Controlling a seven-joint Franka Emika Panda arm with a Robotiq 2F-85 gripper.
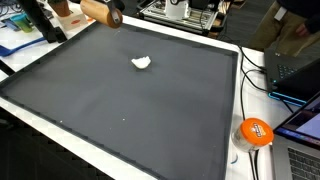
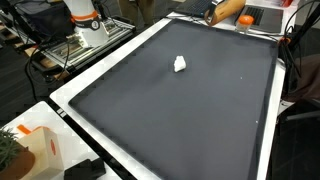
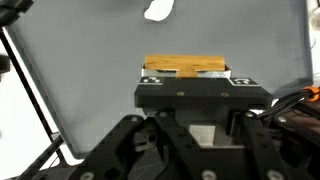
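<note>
In the wrist view my gripper is shut, its dark, marker-tagged fingers close together. A wooden piece, with a straight bar and a short stem, sticks out beyond them. The fingers hide where it is gripped. Held above the mat, the same wooden piece shows at the top left of exterior view 1, and the wooden piece is cut by the top edge of exterior view 2. Apart from it, a small white object lies on the dark grey mat.
An orange-lidded container stands off the mat's right side, near laptops. Cluttered items fill the far left corner. Most of the mat is bare.
</note>
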